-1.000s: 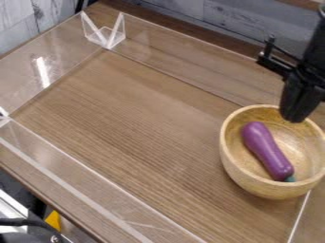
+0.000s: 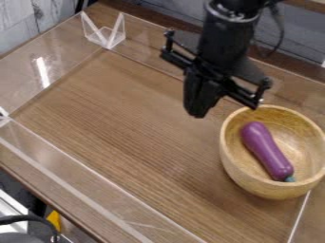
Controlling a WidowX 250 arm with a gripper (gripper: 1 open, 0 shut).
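Note:
My gripper (image 2: 196, 101) is at the upper middle, above the wooden table, to the upper left of a yellow bowl (image 2: 234, 164). It is shut, with nothing visible between its fingers. A purple eggplant-like object (image 2: 264, 147) with a teal end lies inside the bowl on the right.
A clear plastic corner piece stands at the back left. The left and middle of the table (image 2: 102, 123) are bare. A black cable and a small yellow piece lie outside the table's lower left edge.
The arm and gripper have moved left, from above the bowl at the right to above the middle of the table. The bowl and purple object look unchanged.

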